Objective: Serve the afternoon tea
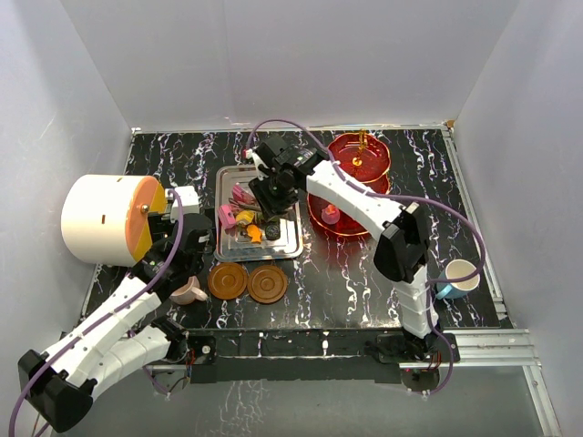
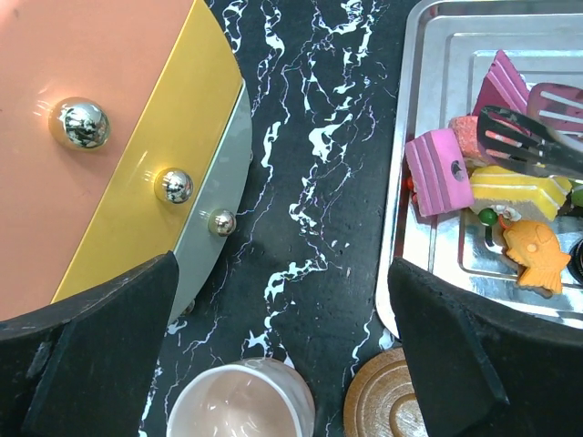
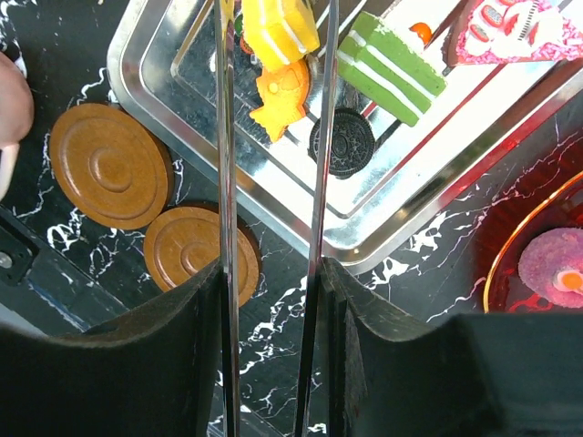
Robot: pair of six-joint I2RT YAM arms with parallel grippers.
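Observation:
My right gripper has its fingers closed partway around the tongs [image 3: 227, 182], whose two metal arms stand apart. In the left wrist view the slotted black tong head [image 2: 526, 141] hovers over the treats on the silver tray [image 2: 401, 200]. These include a pink striped cake [image 2: 439, 171], a yellow cake [image 2: 519, 192] and an orange fish-shaped treat [image 2: 536, 255]. A green cake [image 3: 390, 68], a dark cookie [image 3: 342, 143] and a pink-topped cake slice [image 3: 519, 32] also show. To the tray's left, my left gripper is open and empty.
Left stands a large white drum [image 1: 100, 218] with a coloured front. Near the front are a pale mug [image 1: 188, 291] and brown coasters [image 1: 228, 280]. A red tiered stand [image 1: 369, 162] bears a pink treat [image 1: 331, 214]. A blue mug [image 1: 460, 278] sits far right.

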